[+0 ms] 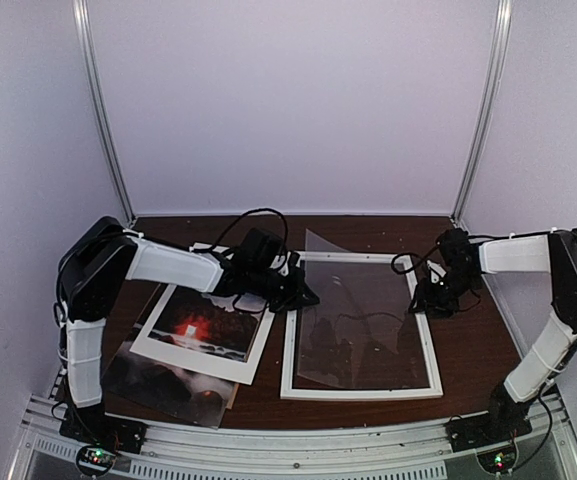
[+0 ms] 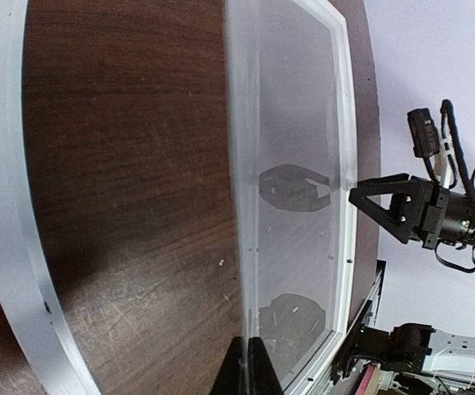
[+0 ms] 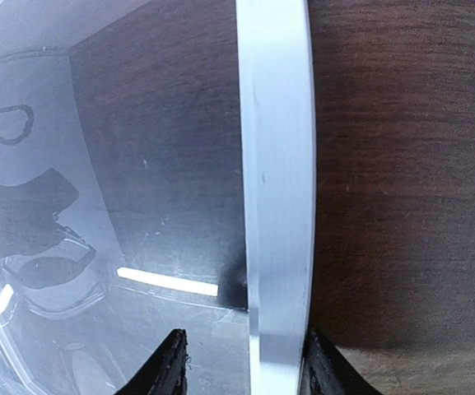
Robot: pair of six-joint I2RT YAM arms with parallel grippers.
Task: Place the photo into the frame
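Observation:
The white frame lies on the table with a clear sheet over its opening, poking past the back rim. My left gripper is shut at the sheet's left edge, which runs straight up from its fingertips in the left wrist view; whether it pinches the edge is unclear. My right gripper is at the frame's right rim, fingers either side, one against the rim's outer face. The photo prints, the upper one with a red glow and white border, lie left of the frame.
Dark wood table shows to the right of the frame and behind it. Pale walls enclose the back and sides. The left arm reaches over the prints.

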